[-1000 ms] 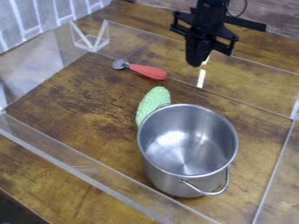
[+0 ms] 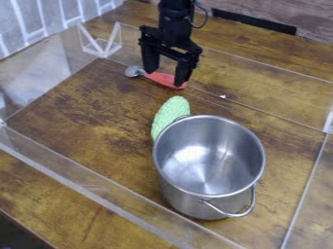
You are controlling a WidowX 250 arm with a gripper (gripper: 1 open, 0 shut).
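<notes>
My black gripper (image 2: 168, 60) hangs over a pizza cutter with a red handle (image 2: 166, 82) in the upper middle, its fingers apart and pointing down around the handle; whether they touch it is unclear. The cutter's silver wheel (image 2: 132, 71) points left. A green, textured oblong object (image 2: 169, 114) lies below the cutter, against a large steel pot (image 2: 208, 165) with a wire handle at the lower right.
A wooden table surface (image 2: 72, 136) is enclosed by clear plastic walls. Bare wood lies to the left and upper right. A small white frame (image 2: 99, 39) stands at the upper left.
My gripper has moved left and down from the upper right to over the red-handled cutter. The cutter, green object and pot look unmoved.
</notes>
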